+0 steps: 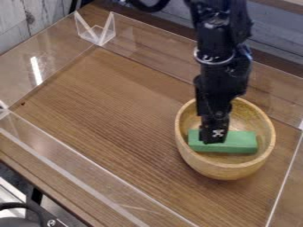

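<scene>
A light wooden bowl (213, 164) sits on the wooden table at the right. Inside it lies a green rectangular block (236, 142). My black gripper (215, 129) hangs over the bowl with its fingers open, their tips reaching down near the bowl's interior just behind and left of the block's middle. I cannot tell whether they touch the block.
The wooden table (106, 115) is clear across its left and middle. A clear plastic piece (97, 28) stands at the back left. Pale walls or edges border the table at the left and back.
</scene>
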